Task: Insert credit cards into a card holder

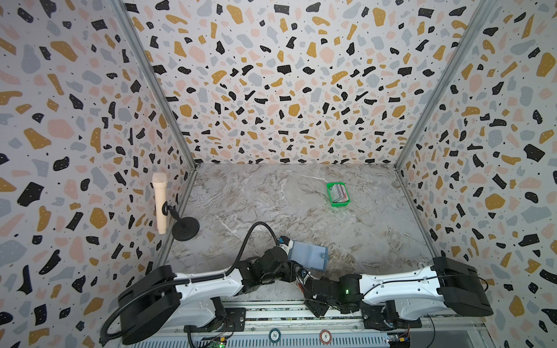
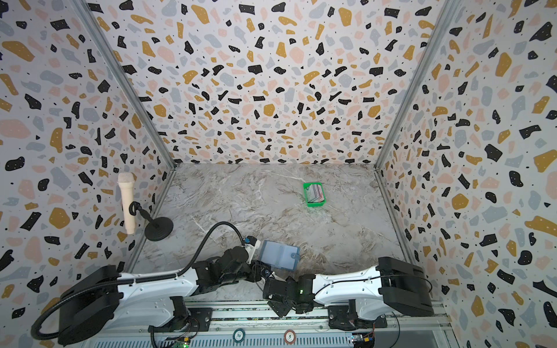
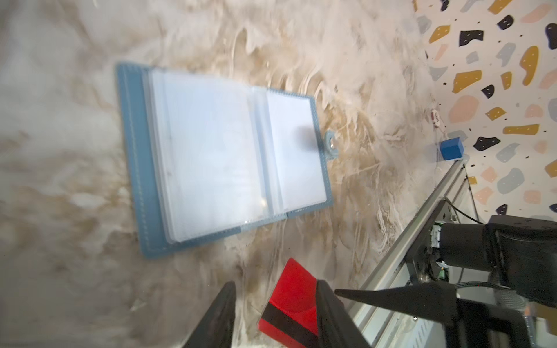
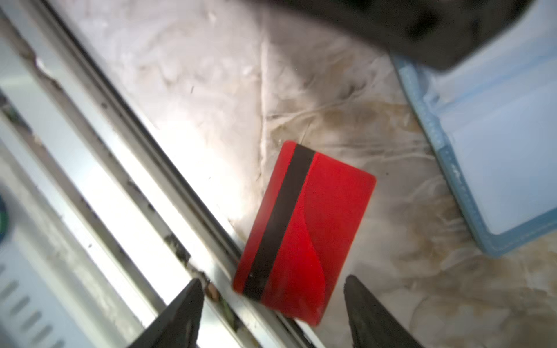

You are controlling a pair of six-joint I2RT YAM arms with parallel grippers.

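The card holder lies opened on the marble table, blue-edged with clear sleeves; its edge [image 4: 464,185] shows at right in the right wrist view. A red card with a black stripe [image 4: 301,237] lies below my right gripper, whose fingers are apart on either side of the card's near end without visibly touching it. The card [image 3: 293,304] also shows beyond the fingertips of my left gripper, which is open and empty. A dark part of the left arm [image 4: 417,29] hangs over the table between card and holder.
A green box [image 1: 339,201] of cards stands farther back on the table. At far left is a black stand [image 1: 185,229] with a beige rod. The metal rail [image 4: 191,249] runs along the front edge close to the card. Open table lies behind the holder.
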